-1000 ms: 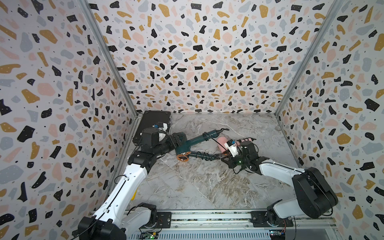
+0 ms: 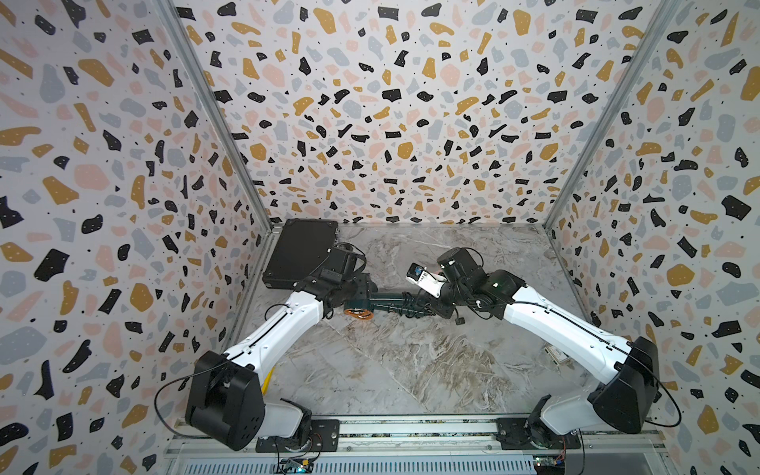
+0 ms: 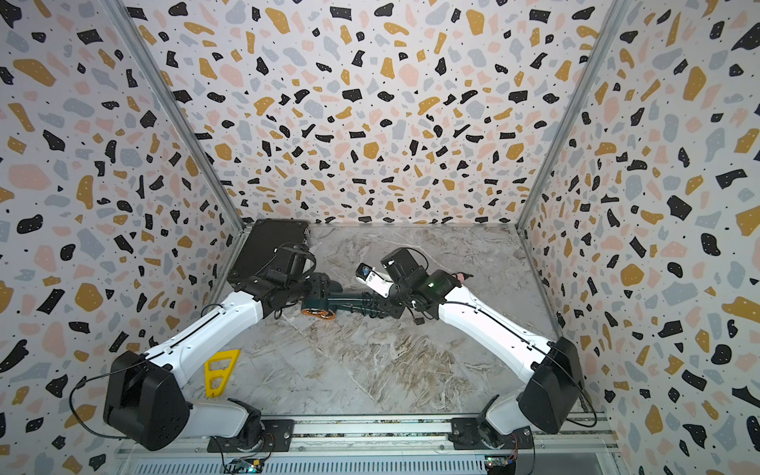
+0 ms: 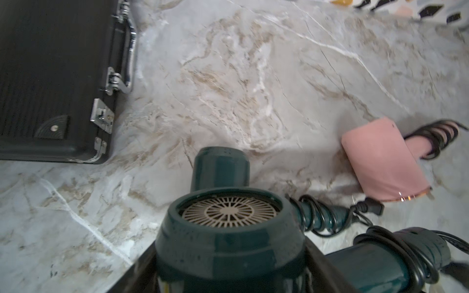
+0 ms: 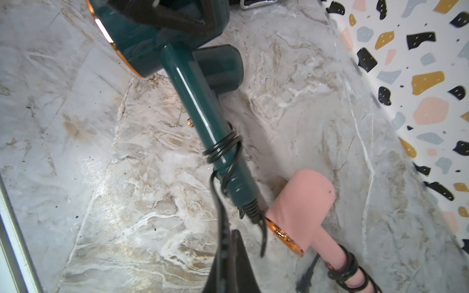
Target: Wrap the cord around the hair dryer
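Note:
A dark green hair dryer (image 4: 229, 249) fills the bottom of the left wrist view, vent upward. My left gripper is closed around its body, a dark finger (image 4: 322, 268) on each side. Black cord loops (image 5: 224, 149) circle its handle (image 5: 193, 102) in the right wrist view. From there a length of cord (image 5: 218, 200) runs down to my right gripper, whose fingers are shut on it near the handle's end. A second green dryer (image 4: 219, 168) lies on the table behind, its handle (image 4: 327, 214) wrapped in cord.
A pink hair dryer (image 5: 303, 210), cord around its handle, lies beyond the green handle's end. At the back left is a black case (image 2: 301, 253). A yellow frame (image 3: 221, 372) sits near the left arm. The front of the marble table (image 2: 411, 372) is clear between the arms.
The held dryer's handle has swung from slanting toward the back to pointing right, over the second dryer. My right gripper has moved across and now hides the pink dryer from the top left view.

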